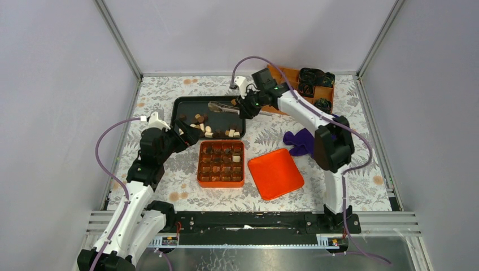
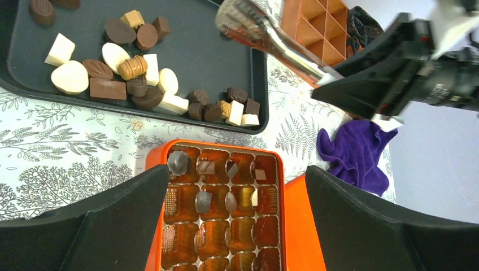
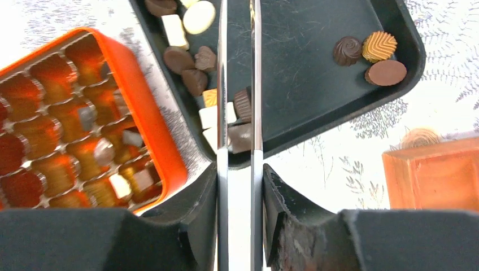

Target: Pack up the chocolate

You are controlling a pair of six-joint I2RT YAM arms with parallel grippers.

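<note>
A black tray [image 1: 197, 104] holds assorted dark, milk and white chocolates. Below it sits an orange compartment box [image 1: 220, 182], some cells holding chocolates, others empty. My right gripper is over the tray with long metal tongs; in the left wrist view their tips [image 2: 237, 22] are raised above it. The fingers look close together; between them lie the tongs. My left gripper [image 1: 186, 132] stands open at the tray's left front, above the box, nothing between its fingers.
A red square plate [image 1: 275, 173] lies right of the box. A wooden divided organizer [image 1: 282, 76] with black items stands at the back right. A purple cloth [image 1: 299, 144] lies on the right. Patterned table is clear at the front left.
</note>
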